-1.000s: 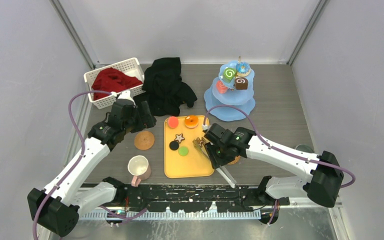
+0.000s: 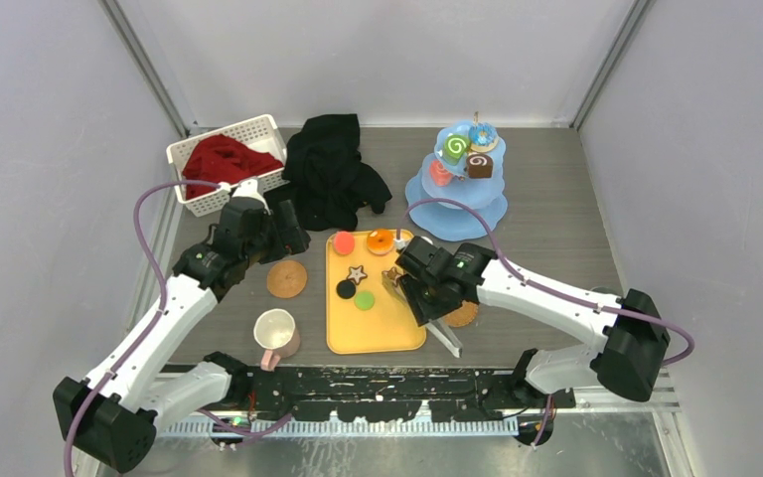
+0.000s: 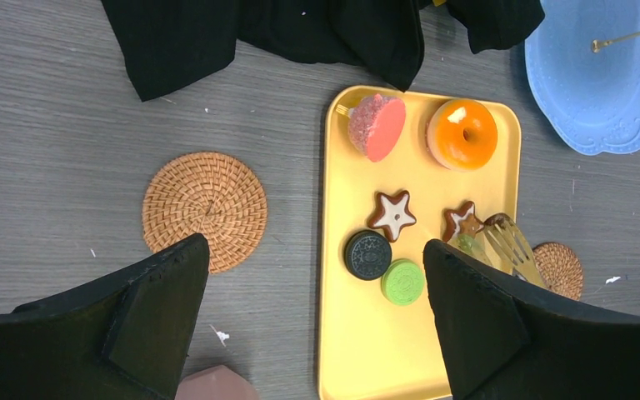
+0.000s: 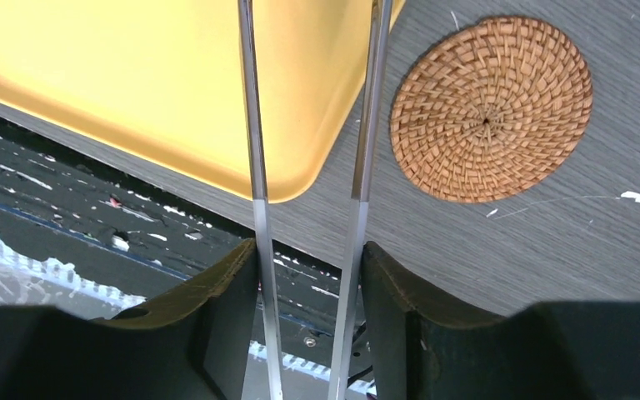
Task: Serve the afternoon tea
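Metal tongs (image 4: pixel 254 125) stand between the fingers of my right gripper, which is shut on their two spread arms. Their gold, fork-like end (image 3: pixel 512 252) hovers around a brown star cookie (image 3: pixel 462 222) on the yellow tray (image 2: pixel 378 338); whether it touches the cookie cannot be told. Another star cookie (image 3: pixel 392 215), a black round (image 3: pixel 367 255), a green round (image 3: pixel 402 282), an orange doughnut (image 3: pixel 462 135) and a pink cake (image 3: pixel 376 127) share the tray. Left of it my left gripper is open and empty. A blue tiered stand (image 2: pixel 480 221) bears several sweets.
A pink-white mug (image 2: pixel 276 333) and a woven coaster (image 2: pixel 286 279) lie left of the tray. Another coaster (image 4: pixel 492 110) lies right of it. Behind are a black cloth (image 2: pixel 333 174) and a white basket (image 2: pixel 258 131) holding red cloth. The table's far right side is clear except for a round greenish object by the right arm.
My right gripper, with the tongs, has shifted slightly left and away from the table's front edge. The left arm and the sweets on the stand have stayed put.
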